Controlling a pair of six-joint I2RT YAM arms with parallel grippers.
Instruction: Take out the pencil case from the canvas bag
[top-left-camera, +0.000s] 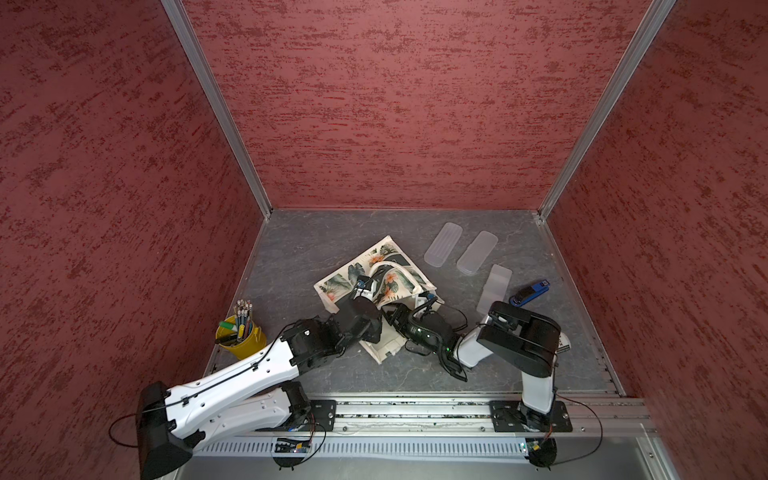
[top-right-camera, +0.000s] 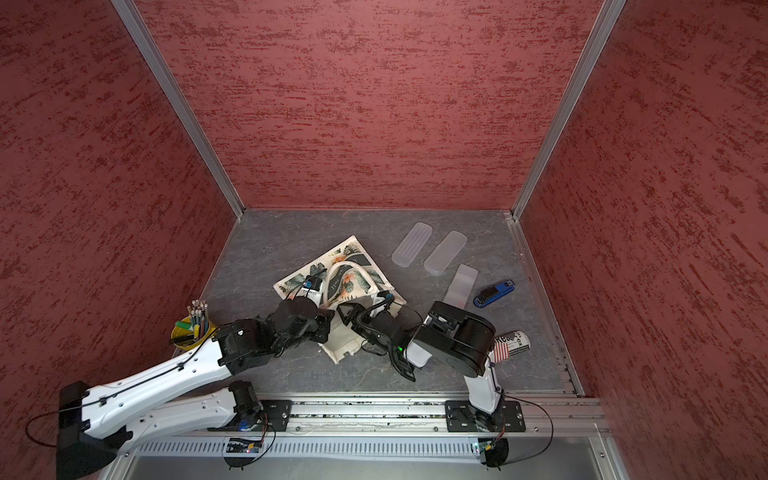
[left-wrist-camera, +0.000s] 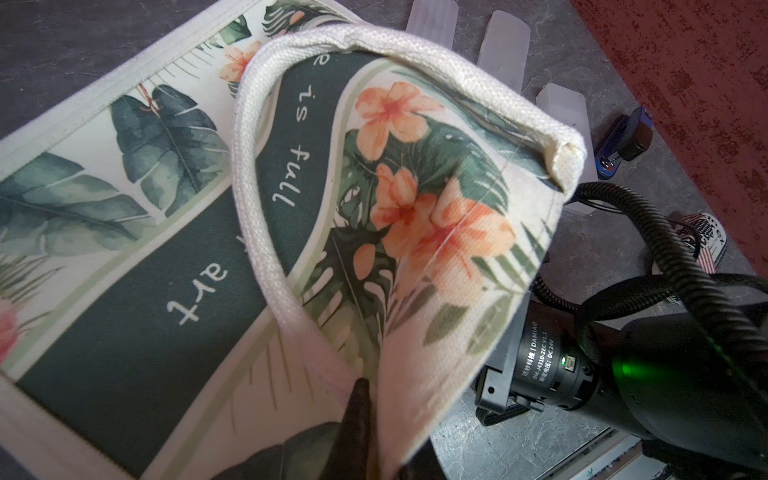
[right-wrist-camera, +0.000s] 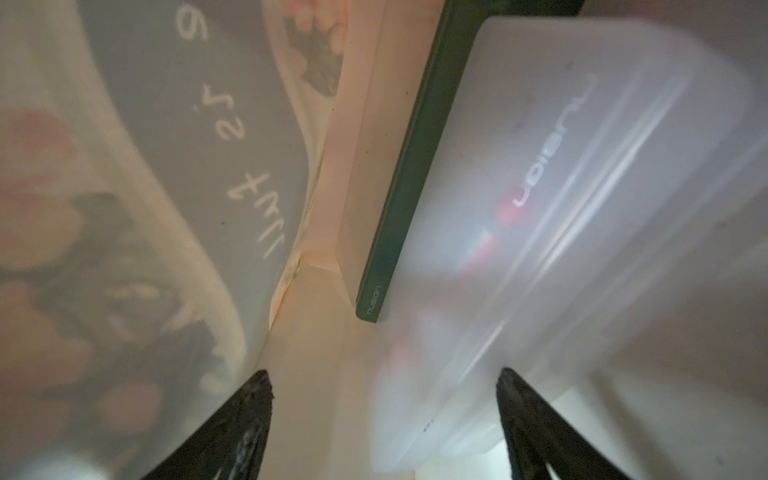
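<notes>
The printed canvas bag (top-left-camera: 344, 286) lies mid-table with its white handle looped on top. My left gripper is shut on the bag's edge, lifting it. My right gripper is inside the bag, part open; in the right wrist view its fingers stand either side of the lower end of a translucent pencil case (right-wrist-camera: 560, 176) lettered "nusign". A dark green narrow item (right-wrist-camera: 400, 216) lies beside the case.
Three translucent cases (top-left-camera: 442, 244) lie at the back right, near a blue stapler (top-left-camera: 528, 292). A can (top-right-camera: 512, 344) is at the right, a yellow pen cup (top-left-camera: 244, 340) at the left. The back left is clear.
</notes>
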